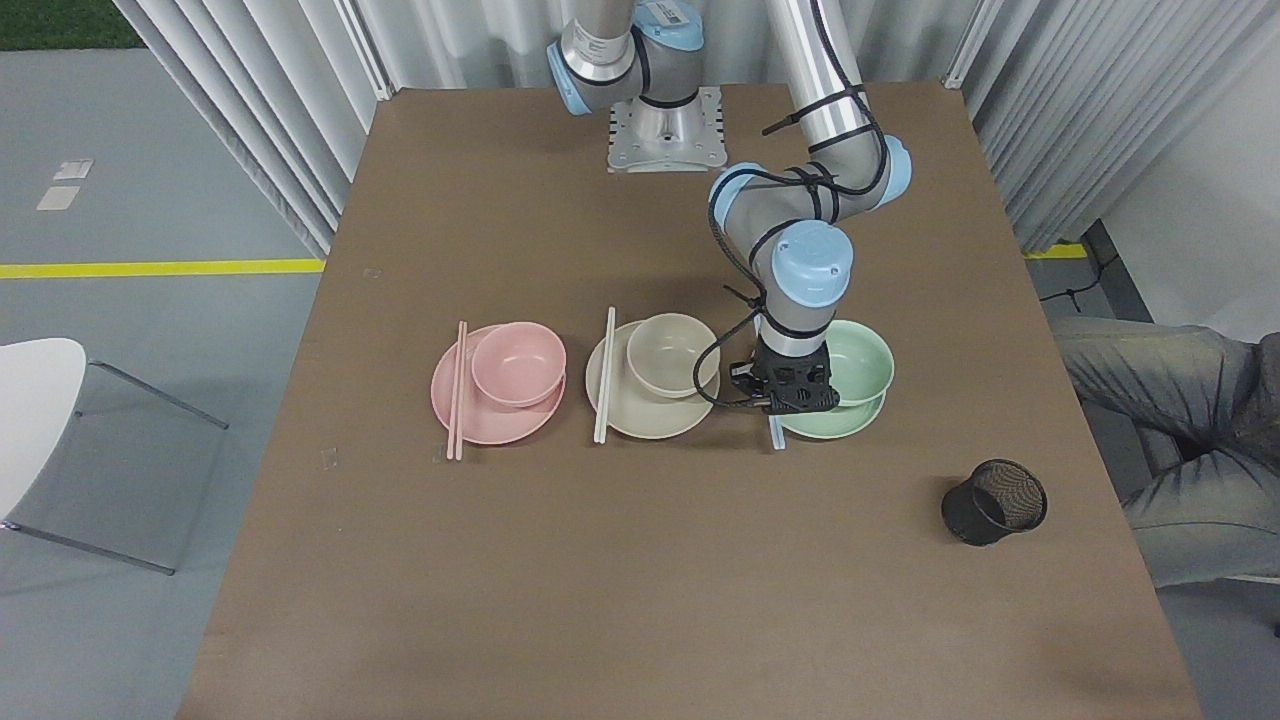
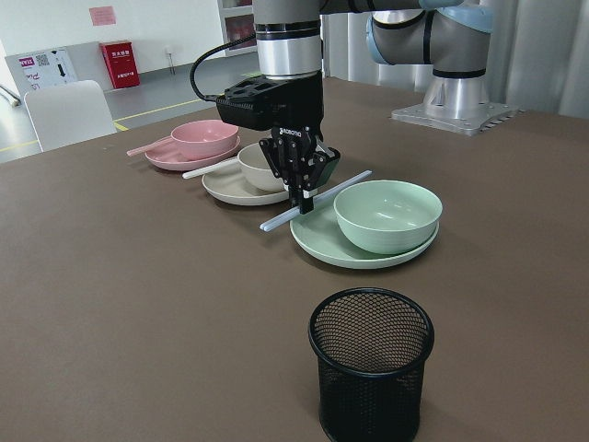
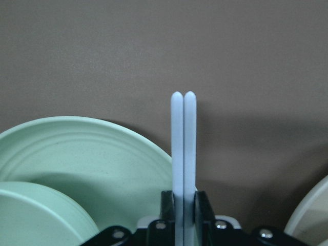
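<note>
My gripper (image 2: 302,198) is shut on a pair of pale blue chopsticks (image 3: 189,138), which lie side by side between its black fingers in the wrist view. In the camera left view they sit at the left rim of the green plate (image 2: 327,249), which holds a green bowl (image 2: 386,221). In the camera front view the gripper (image 1: 780,402) is over that plate's left side, mostly hiding the chopsticks' middle.
A cream plate with bowl (image 1: 669,348) and white chopsticks (image 1: 605,384) is to the left, a pink plate with bowl (image 1: 516,360) and chopsticks further left. A black mesh cup (image 1: 993,504) stands at front right. The front of the table is otherwise clear.
</note>
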